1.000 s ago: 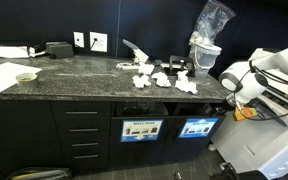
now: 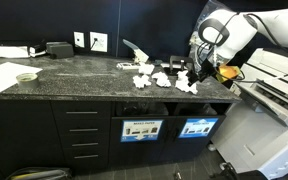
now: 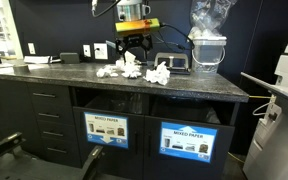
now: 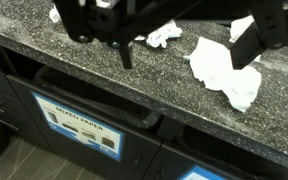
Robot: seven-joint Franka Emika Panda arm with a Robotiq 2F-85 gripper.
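Several crumpled white papers (image 2: 162, 79) lie on the dark speckled counter (image 2: 84, 80), and exterior view 2 also shows the paper pile (image 3: 157, 75) near the counter's front edge. Above that area hangs my gripper, pointing down. Its dark fingers (image 4: 246, 48) are spread wide in the wrist view, holding nothing. One large crumpled paper (image 4: 224, 74) appears below and between them, close to the right finger. More white pieces are partly hidden behind the left finger.
Below the counter edge are open black bins with blue "mixed paper" labels (image 4: 79, 125). A bag-lined clear bucket (image 3: 206, 52) stands at the back right. Dark appliances sit behind the papers. The counter's left stretch is mostly clear.
From low at the right, beyond the counter's end, the arm has risen and swung left over the counter. Its gripper is now above the papers, which have not visibly moved.
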